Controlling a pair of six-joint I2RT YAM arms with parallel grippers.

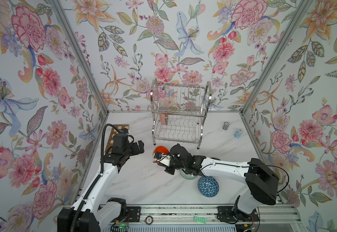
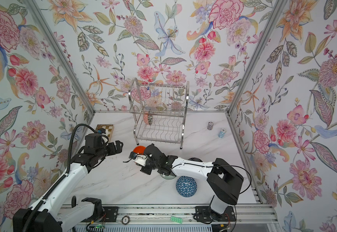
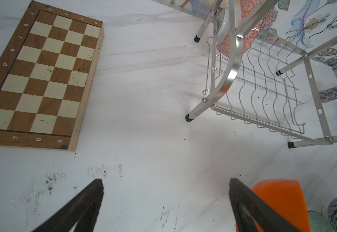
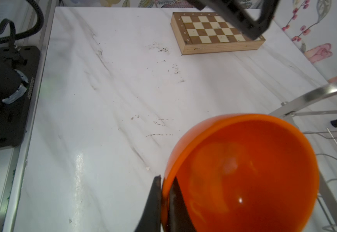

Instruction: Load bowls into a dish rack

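Note:
An orange bowl [image 4: 245, 166], tipped so its inside faces the camera in the right wrist view, has its rim pinched by my right gripper, which is shut on it. From above, the arm partly covers this bowl [image 1: 161, 149], in front of the metal two-tier dish rack [image 1: 178, 135]. Patterned dishes [image 1: 163, 118] stand at the left of the rack's lower tier. My left gripper is open and empty, left of the bowl. A blue patterned bowl [image 1: 208, 186] and a pale green bowl [image 1: 187, 176], partly hidden, rest on the table by the right arm.
A chessboard [image 3: 40, 77] lies at the left edge of the table. Two small cans, one dark [image 1: 225, 125] and one blue [image 1: 238, 133], stand at the right rear. Bare table lies between the chessboard and the rack, and along the front left.

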